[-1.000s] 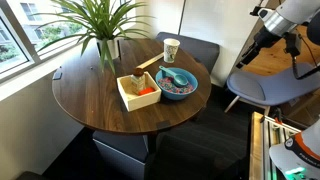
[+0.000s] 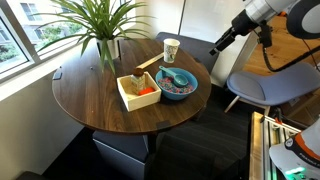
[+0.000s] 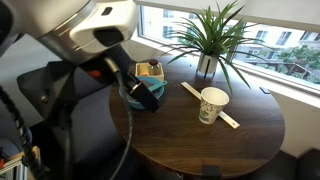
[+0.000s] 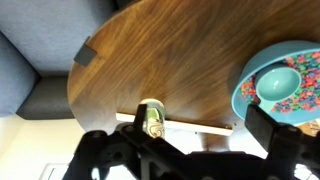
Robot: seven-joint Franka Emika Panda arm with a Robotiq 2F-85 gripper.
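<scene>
Above the round wooden table my gripper stands open, nothing between its fingers. A blue bowl (image 2: 178, 92) rests on the table with small red and multicoloured pieces in it; a pale green spoon (image 4: 276, 83) lies inside. Beside the bowl is a light wooden box (image 2: 138, 98) holding a small bottle and something orange-red. The white patterned paper cup (image 3: 211, 104) stands upright near a flat light wooden strip (image 2: 151, 61). From the wrist, the cup (image 4: 153, 118) shows between and beyond the fingers, the bowl to the right, partly covered by a finger.
A large potted plant (image 2: 103, 25) stands on the table by the window. The dark table top (image 2: 85, 90) is bare at its left and front. A grey chair (image 2: 258, 88) is beyond its right side, under the arm.
The gripper has shifted left in the exterior view, toward the table, and its pose has turned. The objects on the table look unmoved.
</scene>
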